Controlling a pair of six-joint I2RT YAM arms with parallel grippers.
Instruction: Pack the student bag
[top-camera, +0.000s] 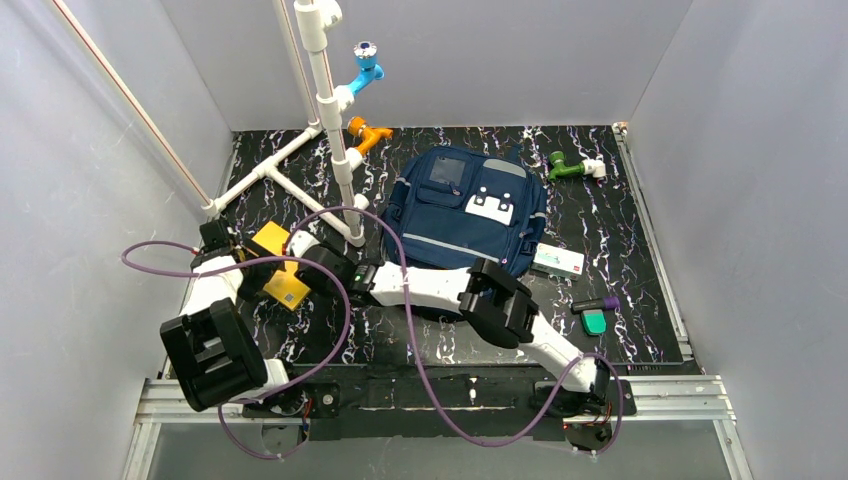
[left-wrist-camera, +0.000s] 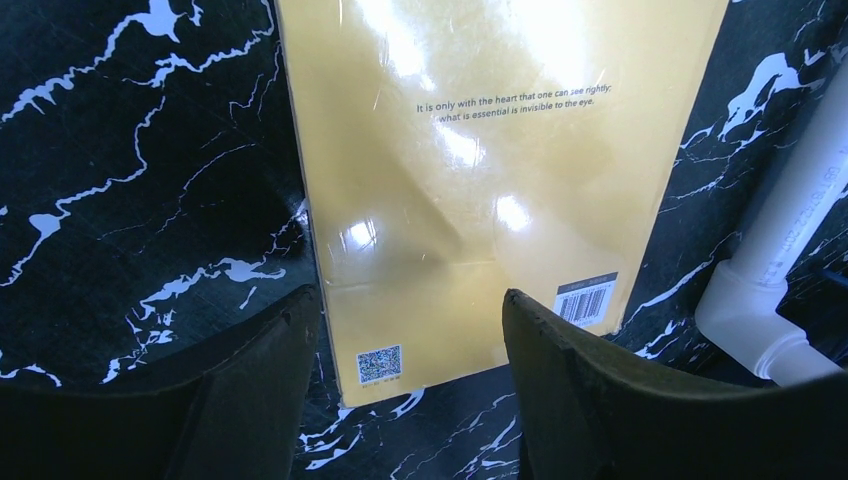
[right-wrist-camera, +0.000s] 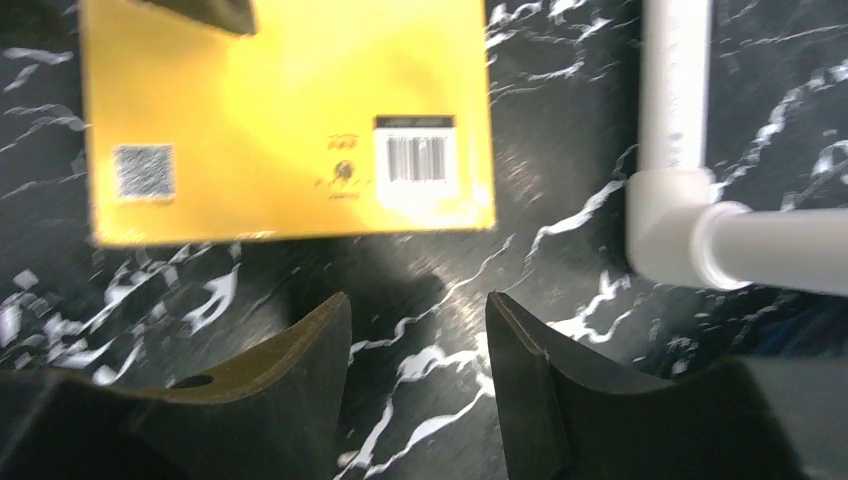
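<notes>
A yellow book (top-camera: 285, 286) lies on the black marbled floor at the left; its back, with text, QR code and barcode, fills much of the left wrist view (left-wrist-camera: 480, 200). My left gripper is over the book's lower part, fingers apart in its view; whether anything is between them is unclear. My right gripper stands part open just beside the book's edge (right-wrist-camera: 290, 170), with only floor showing between its fingers. The navy backpack (top-camera: 460, 205) lies closed in the centre, partly behind the right arm.
A white pipe frame (top-camera: 300, 195) with taps borders the book's back and right. A green tap (top-camera: 565, 170), white box (top-camera: 558, 261), purple-capped item (top-camera: 597, 303) and teal item (top-camera: 593, 323) lie on the right.
</notes>
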